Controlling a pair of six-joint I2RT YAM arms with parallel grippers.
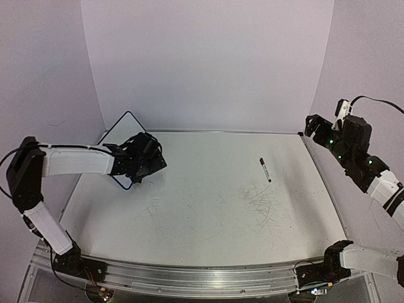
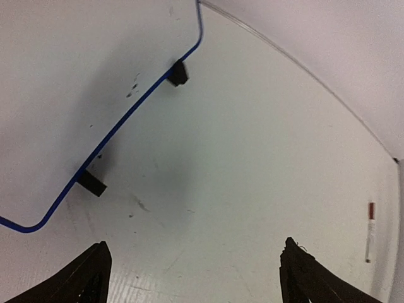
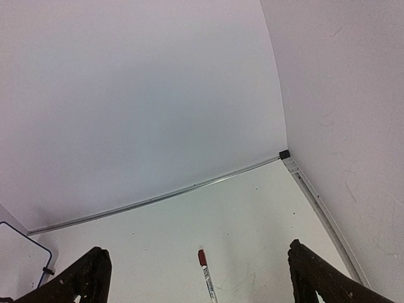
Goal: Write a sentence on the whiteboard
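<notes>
The blue-edged whiteboard (image 1: 129, 128) lies tilted at the far left of the table, mostly hidden in the top view by my left arm. Its blue edge with two black clips crosses the upper left of the left wrist view, whiteboard surface (image 2: 76, 76) beyond. My left gripper hangs over the board's right side, open, nothing between its fingers. A white marker (image 1: 266, 170) with a reddish-brown cap lies right of centre, far from both grippers. High at the right wall, my right gripper is open and empty; the marker (image 3: 207, 276) shows beyond it.
The white tabletop (image 1: 196, 214) is bare between board and marker, with dark scratches or scribbles near the marker. Pale walls close off the back and both sides. A metal rail (image 1: 202, 270) runs along the front edge.
</notes>
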